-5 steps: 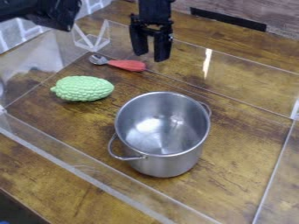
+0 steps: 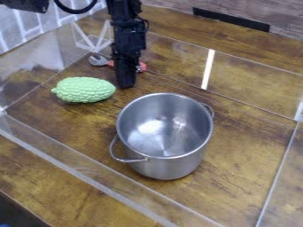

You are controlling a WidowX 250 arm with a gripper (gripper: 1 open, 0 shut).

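Note:
My black gripper (image 2: pixel 127 74) reaches down from the top over a red-handled utensil with a metal head (image 2: pixel 99 59), which it largely hides. Its fingertips are low, just right of a green bumpy corn-like object (image 2: pixel 83 90). The fingers look close together; whether anything is between them is hard to see. A large steel pot (image 2: pixel 164 133) with two handles stands in front of the gripper, to the lower right.
The wooden table (image 2: pixel 243 89) is clear at the right and lower left. Transparent panels and a white strip (image 2: pixel 208 69) cross the surface.
My gripper has moved down and toward the front, from behind the red utensil to over it and beside the green object. The pot and green object stay put.

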